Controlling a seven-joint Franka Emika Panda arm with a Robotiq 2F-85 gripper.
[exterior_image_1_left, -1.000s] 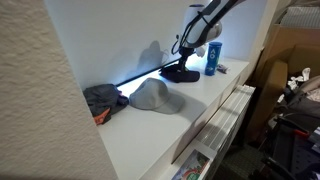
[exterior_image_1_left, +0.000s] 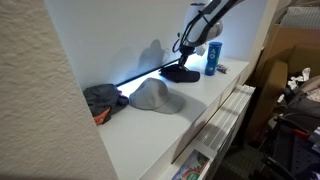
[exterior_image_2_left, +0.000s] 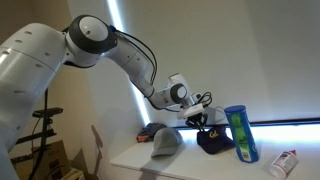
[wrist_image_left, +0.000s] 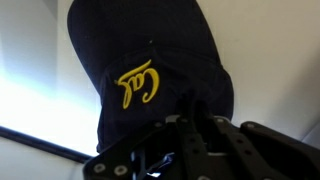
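A navy cap with yellow "Cal" lettering (wrist_image_left: 138, 84) fills the upper middle of the wrist view. In exterior view 2 the same navy cap (exterior_image_2_left: 214, 141) rests on the white ledge, left of a blue cylinder. My gripper (exterior_image_2_left: 202, 124) is right at the cap, pointing down from above. Its dark fingers overlap the cap's lower part in the wrist view and blend into the navy cloth, so their spacing and any fabric between them are hard to make out. From exterior view 1 the cap (exterior_image_1_left: 181, 75) shows as a dark shape beneath the arm.
A grey cap (exterior_image_1_left: 156, 97) and a dark folded item (exterior_image_1_left: 103, 101) lie farther along the ledge (exterior_image_1_left: 130, 145). Close beside the navy cap stands the blue cylinder (exterior_image_2_left: 241, 134); a white bottle (exterior_image_2_left: 284, 163) lies beyond it. The wall runs close behind.
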